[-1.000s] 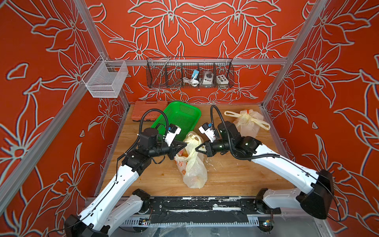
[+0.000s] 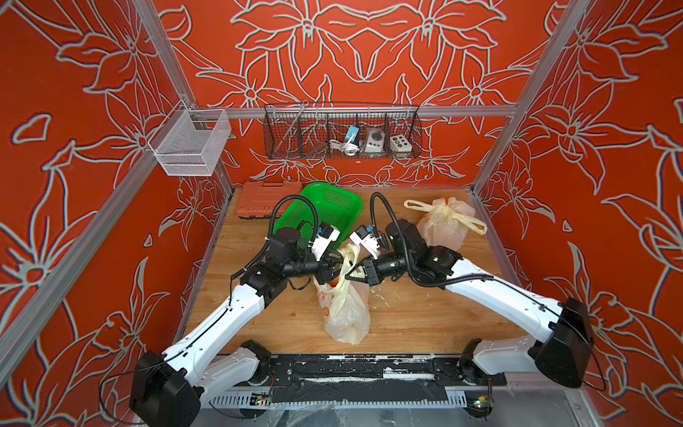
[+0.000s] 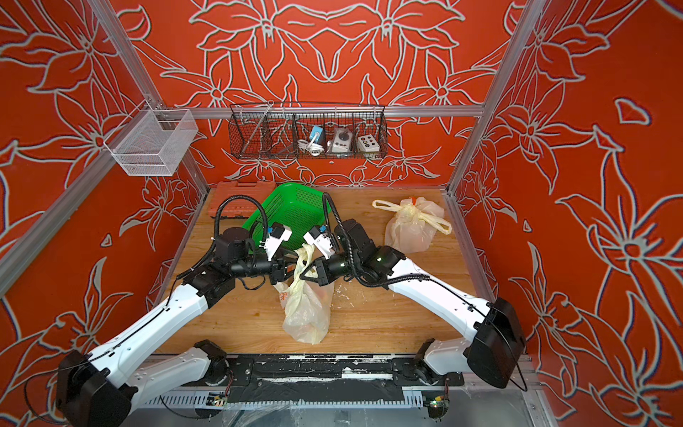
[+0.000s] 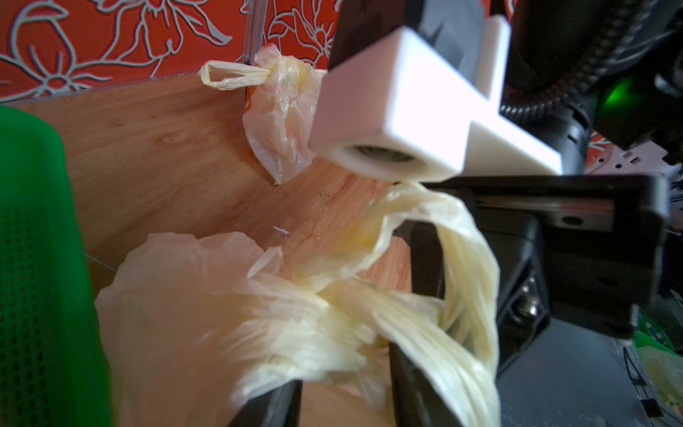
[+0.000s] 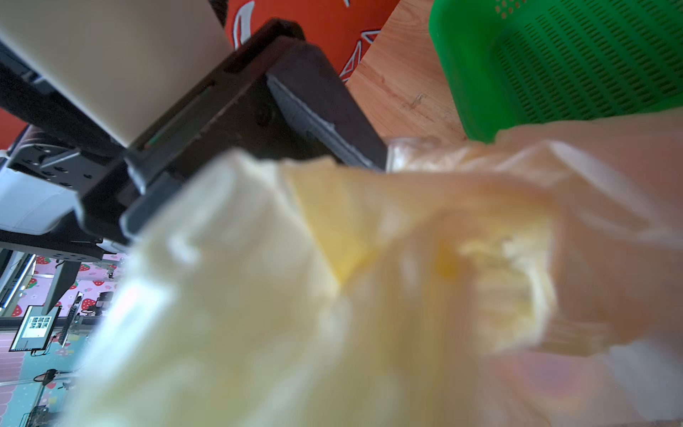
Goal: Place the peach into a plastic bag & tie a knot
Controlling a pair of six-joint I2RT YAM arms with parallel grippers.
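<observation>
In the top left view, the pale plastic bag (image 2: 348,316) stands at the table's front middle, its yellowish handles (image 2: 350,259) gathered upward between both grippers. An orange-red patch (image 2: 333,282) shows near its top; I cannot tell whether it is the peach or print. My left gripper is partly open, its fingers (image 4: 274,407) either side of the twisted plastic. My right gripper (image 2: 349,275) is shut beside the handles. A handle loop (image 4: 466,242) runs over its fingers in the left wrist view. Blurred plastic (image 5: 298,306) hides the right fingertips in the right wrist view.
A green basket (image 2: 355,206) stands right behind the grippers, with a red case (image 2: 259,199) at its left. Another tied bag (image 2: 444,224) sits at the back right. The table's right front (image 2: 434,320) is clear.
My left gripper has moved right, up against the bag's handles and close to the right gripper. The right gripper has shifted slightly left, and the bag's bottom has swung a little left.
</observation>
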